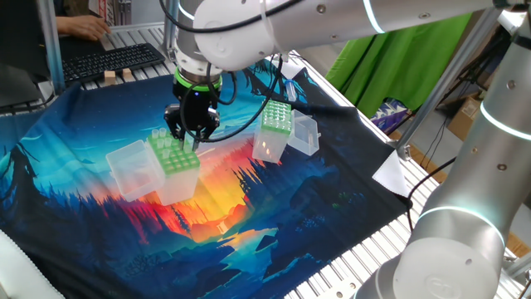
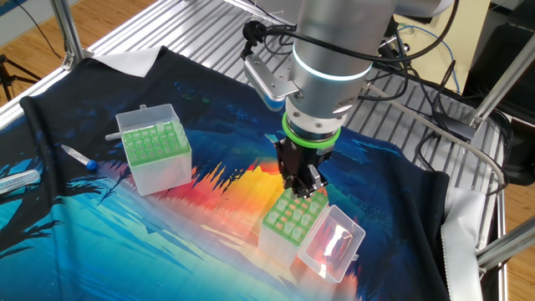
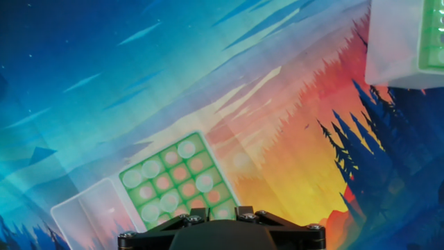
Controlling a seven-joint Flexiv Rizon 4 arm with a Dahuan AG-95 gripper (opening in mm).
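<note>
A frosted box with a green rack (image 1: 176, 158) stands on the printed cloth, its clear lid (image 1: 135, 169) open to one side. Several translucent tips (image 1: 161, 135) poke up from part of this rack; other holes look empty. My gripper (image 1: 190, 141) points down just above and behind the rack in exterior view 1. In the wrist view the gripper shows two dark fingers apart, a translucent tip visible between them, over the near edge of the green rack (image 3: 179, 182). Whether the fingers touch any tip cannot be told.
A second box with a fuller green rack (image 2: 156, 142) stands apart, lid open. Beside it lies a blue-capped pen (image 2: 79, 157). The cloth between the boxes is bare. A keyboard (image 1: 114, 61) and a person's hand (image 1: 83, 26) are at the table's far edge.
</note>
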